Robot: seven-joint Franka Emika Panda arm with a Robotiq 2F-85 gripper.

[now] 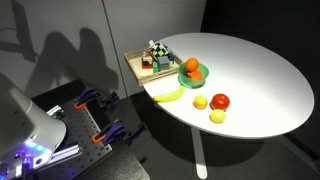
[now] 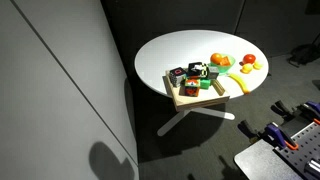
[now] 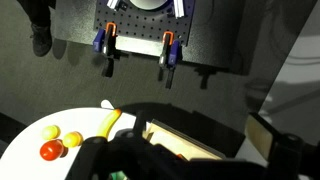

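Observation:
In the wrist view my gripper stands open, its dark fingers wide apart with nothing held between them. It hovers above the floor and near edge of the round white table [image 1: 255, 75]. On that table a wooden tray [image 2: 181, 99] holds several dark and coloured cubes [image 2: 192, 88]. Beside the tray is a green bowl [image 2: 226, 64] with orange fruit [image 2: 216, 58] in it. A banana [image 1: 168, 96] lies at the table's near edge. Close by are a red round fruit [image 1: 221, 101] and two yellow ones [image 1: 217, 116].
Blue and orange clamps [image 1: 108, 133] stand along the edge of the dark perforated mount [image 3: 143, 22]. A pale wall [image 2: 60, 100] rises to one side. Much of the white table's far half is bare.

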